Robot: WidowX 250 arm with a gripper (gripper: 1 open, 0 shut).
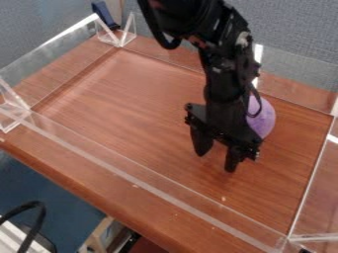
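Observation:
My black gripper [215, 150] hangs low over the right part of the wooden table, its fingers apart and close to the surface. Nothing clear shows between the fingers. Just behind it on the right, partly hidden by the arm, is a rounded light purple object [260, 120].
The wooden table [117, 100] is bordered by clear plastic walls [158, 180]. Its left and middle are bare. A small dark blue object [105, 14] is at the back left corner, outside the open area. Cables and a light item lie beyond the front left.

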